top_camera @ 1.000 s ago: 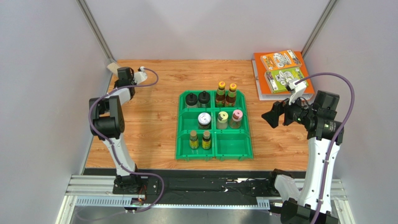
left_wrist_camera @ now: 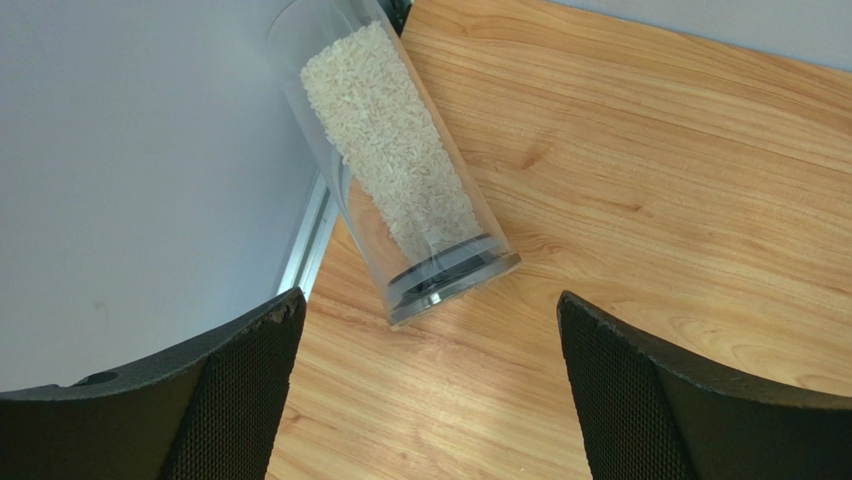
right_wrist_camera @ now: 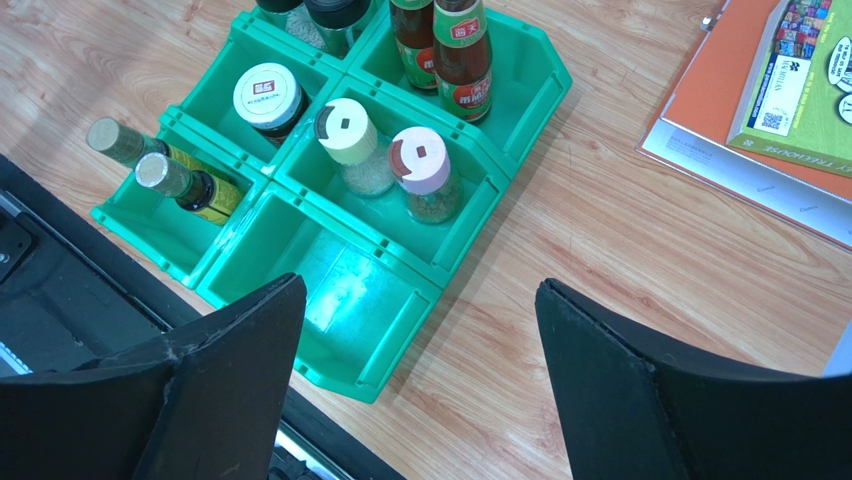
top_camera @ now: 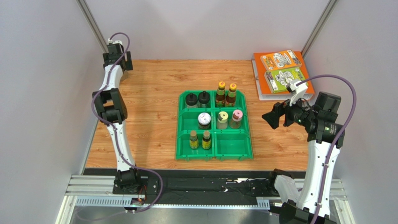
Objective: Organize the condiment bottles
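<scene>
A green six-compartment tray (top_camera: 232, 145) holds two black-lidded jars (top_camera: 191, 100), two brown sauce bottles (top_camera: 220, 97), a white-lidded jar (top_camera: 204, 120), two shakers (top_camera: 222, 120) with pale lids and two yellow-label bottles (top_camera: 194, 142); its front-right compartment is empty. At the far-left corner, my open left gripper is by a clear cylinder of rice (left_wrist_camera: 390, 150), leaning, nothing between the fingers; in the top view the arm mostly hides it. My right gripper is open and empty, right of the tray.
Books and a binder (top_camera: 265, 80) are stacked at the back right. The wooden table (top_camera: 154, 112) is clear left of the tray. Walls bound the left and back.
My left arm has risen and extended toward the far-left corner, over the rice cylinder seen there earlier. The right arm and tray contents look unchanged.
</scene>
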